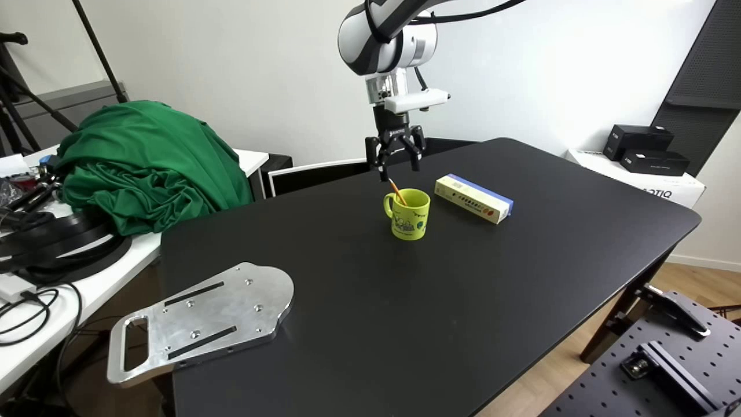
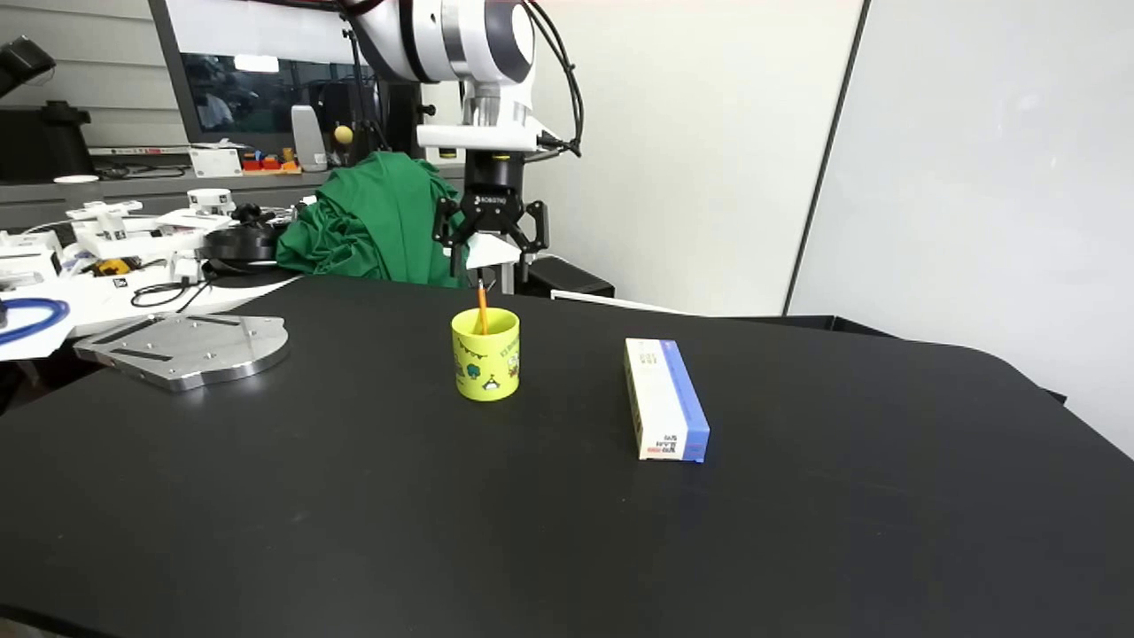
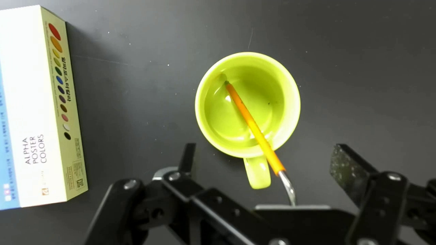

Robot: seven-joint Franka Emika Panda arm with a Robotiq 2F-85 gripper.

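Observation:
A yellow-green mug (image 1: 408, 222) stands upright on the black table, its handle (image 3: 258, 173) turned towards the gripper in the wrist view. Leaning inside it is a thin tool with an orange handle (image 3: 250, 121); a curved metal end (image 3: 288, 188) sticks out over the rim. My gripper is open above the handle side of the mug, its two black fingers wide apart with nothing held. The metal end lies between the fingers in the wrist view, partly covered by the gripper body. In the second exterior view the gripper (image 2: 493, 275) hangs just above the tool.
A white and blue box of poster colors (image 2: 666, 399) lies beside the mug. A silver metal plate (image 1: 208, 316) rests at the table's near left edge. Green cloth (image 1: 149, 167) is heaped on the side table. Most of the black table (image 2: 319, 510) is bare.

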